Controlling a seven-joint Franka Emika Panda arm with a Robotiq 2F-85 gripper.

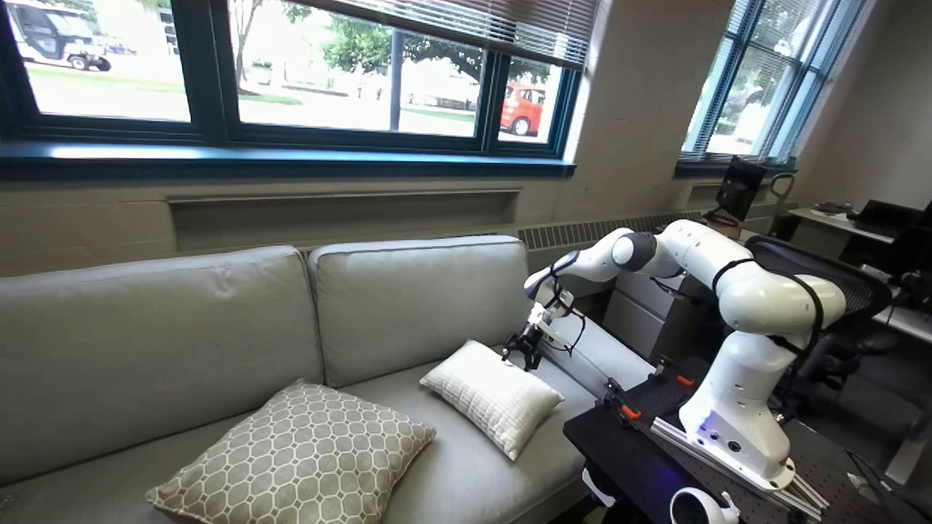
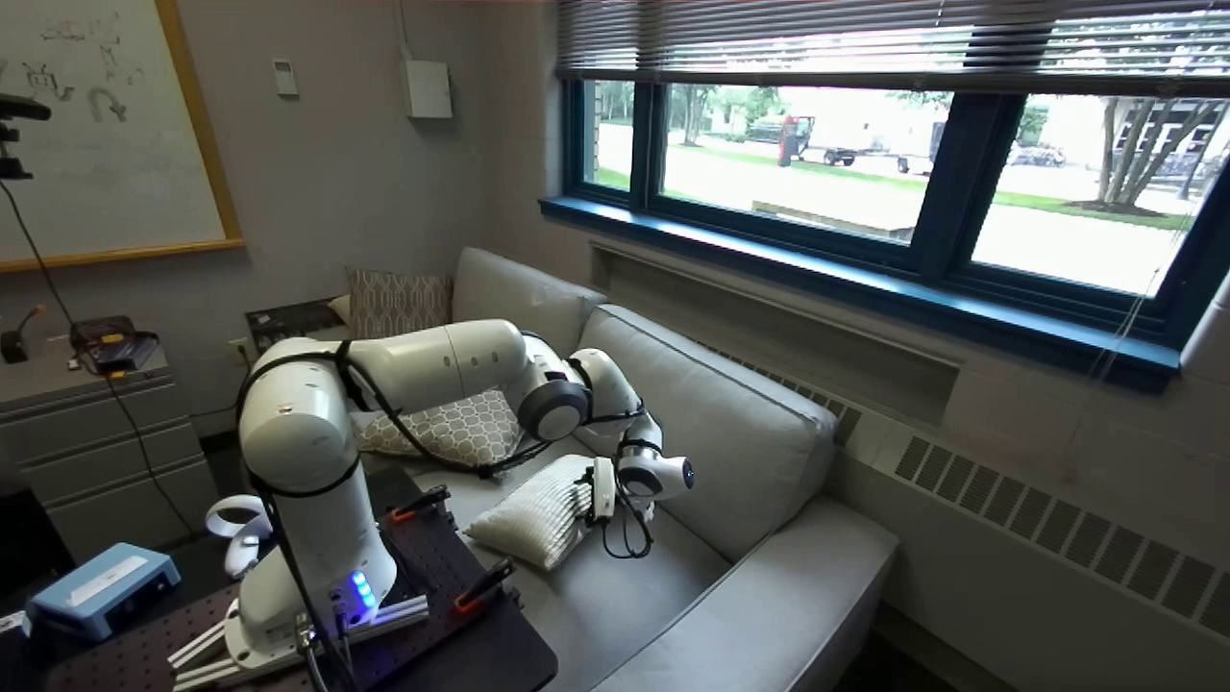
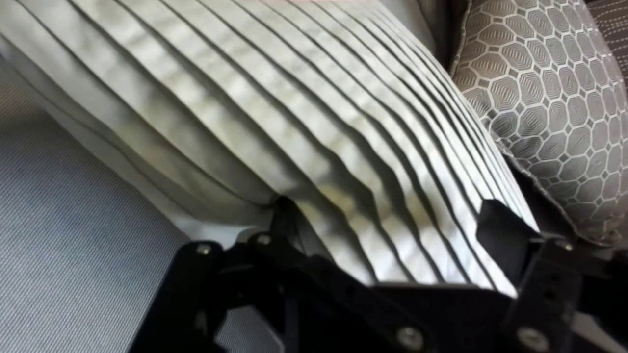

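A small white pleated pillow lies on the sofa's right seat, leaning up a little. At its upper right edge is my gripper, its fingers spread apart. In the wrist view the gripper has its two fingers well apart, with part of the white pillow reaching between them. One of the fingertips presses into the pleats near the pillow's border. In exterior view 2, the white pillow is partly covered by the arm and gripper.
A larger patterned pillow rests on the sofa to the left of the white one. Backrest cushions rise behind, and an armrest bounds the sofa. The black robot table stands in front.
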